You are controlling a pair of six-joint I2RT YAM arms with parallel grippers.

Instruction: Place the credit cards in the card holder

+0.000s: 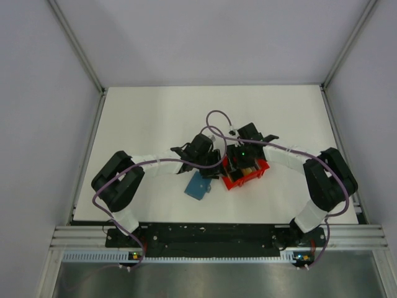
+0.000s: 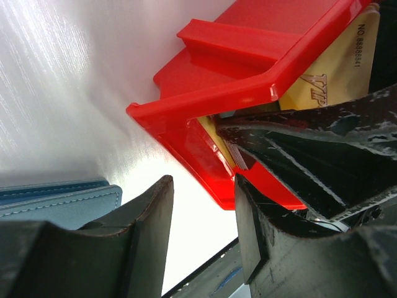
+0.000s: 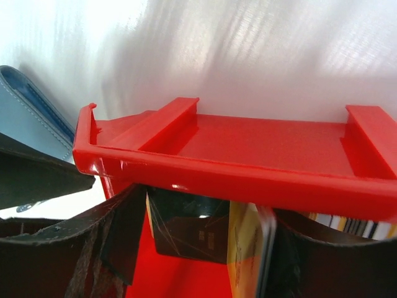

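The card holder, a blue-grey stitched wallet (image 1: 197, 186), lies on the table; its edge shows at the left of the left wrist view. Bank cards stand in a red rack (image 3: 260, 139), among them a gold card (image 2: 347, 68) and a black card (image 3: 191, 223). Reaching into the rack, my right gripper is open, its fingers on either side of the black card and a gold one beside it. My left gripper stands part open between wallet and rack, with table and the rack's red end seen between its fingertips.
Both grippers are close together around the rack's left end, and a dark right finger (image 2: 310, 155) crosses the left wrist view. The white table (image 1: 142, 118) is clear behind and to the left of the arms.
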